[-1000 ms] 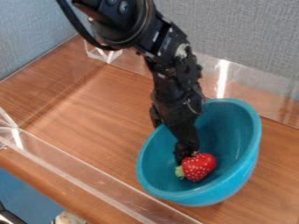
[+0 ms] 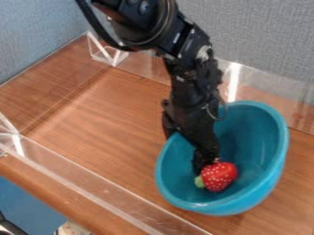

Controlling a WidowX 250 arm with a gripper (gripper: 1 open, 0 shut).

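Observation:
My black gripper (image 2: 204,152) reaches down into a teal bowl (image 2: 260,138) at the right of the camera view. A red strawberry toy (image 2: 219,175) with white specks and a pale green top lies in the bowl, right at my fingertips. The fingertips are partly hidden behind the toy and in shadow, so their hold on it is unclear.
The wooden table (image 2: 105,128) is clear to the left of the bowl. Clear plastic walls run along its back and front-left edges, with a grey wall behind.
My arm, the bowl and the strawberry have shifted a little to the right. The strawberry still sits at my fingertips.

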